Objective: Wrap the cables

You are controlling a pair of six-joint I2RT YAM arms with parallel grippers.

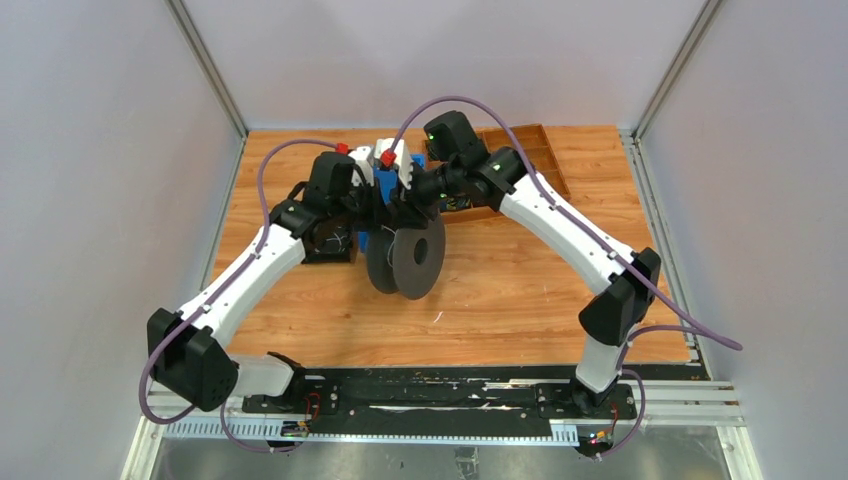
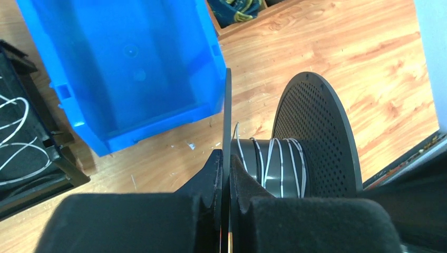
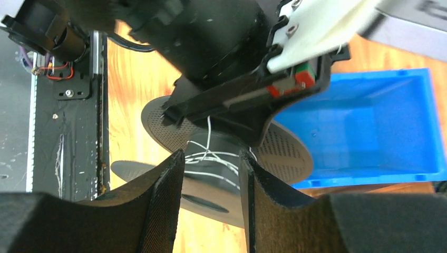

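Observation:
A black spool (image 1: 418, 268) with perforated flanges hangs between both grippers in the top view; white cable (image 2: 282, 168) winds round its drum. My left gripper is shut on the spool's edge, a flange standing edge-on between its fingers. My right gripper is part open over the spool; in the right wrist view its fingertips lie either side of the wound drum (image 3: 216, 145). Whether they touch it I cannot tell.
A blue bin (image 2: 126, 68) and a black tray (image 2: 31, 174) with loose white cable lie behind. A wooden box (image 1: 545, 160) stands at the back right. The front tabletop is clear.

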